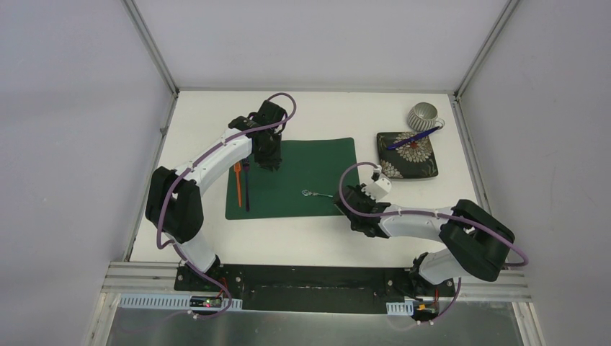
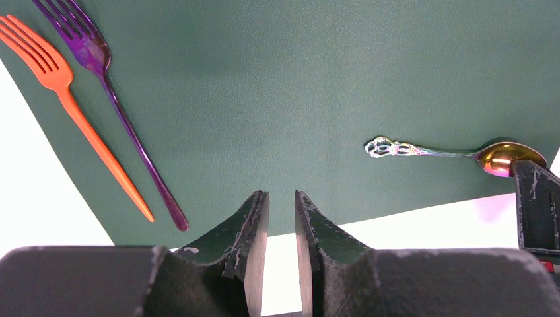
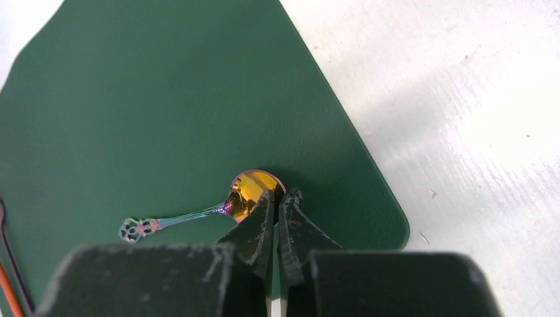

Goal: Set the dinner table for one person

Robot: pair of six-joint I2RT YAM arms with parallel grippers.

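A green placemat (image 1: 302, 169) holds an orange fork (image 2: 94, 139) and a purple fork (image 2: 129, 125) on its left. A rainbow spoon (image 2: 442, 152) lies crosswise at the lower right. My left gripper is above the mat, fingers slightly apart, nothing between them. My right gripper is shut with its fingertips at the rim of the spoon's bowl (image 3: 245, 188); whether it grips the rim is unclear.
A dark floral square plate (image 1: 407, 162) with a blue utensil (image 1: 403, 142) stands right of the mat. A ribbed cup (image 1: 421, 115) is behind it. The back and front of the table have clear strips.
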